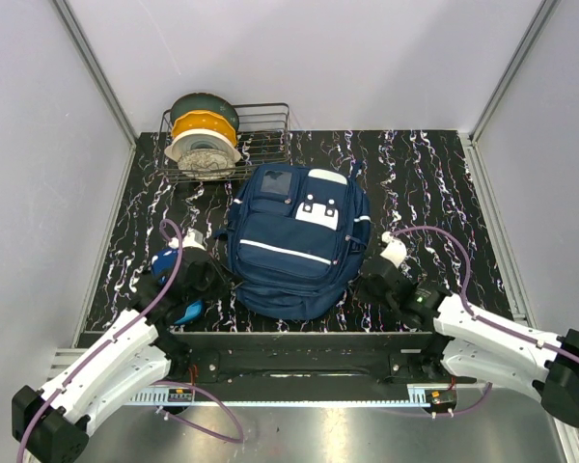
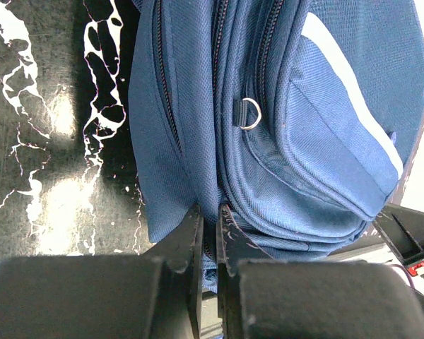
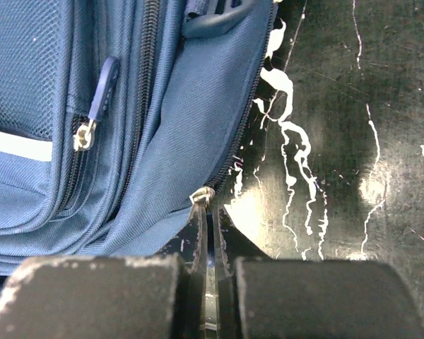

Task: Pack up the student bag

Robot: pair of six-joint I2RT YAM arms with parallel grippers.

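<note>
The navy backpack (image 1: 291, 241) lies flat on the black marbled worktop, with a white-striped front pocket and zips. At its lower left, my left gripper is shut on the backpack's fabric beside a zip. On the right side, my right gripper is shut at the end of a zip, by a metal tab (image 3: 202, 195); whether the tab is between the fingertips is unclear. A blue patterned item (image 1: 192, 311) is partly hidden under the left arm.
A wire rack (image 1: 265, 121) with stacked plates (image 1: 202, 123) stands at the back left. Worktop (image 1: 425, 203) is clear to the right. Pale walls bound both sides and the back.
</note>
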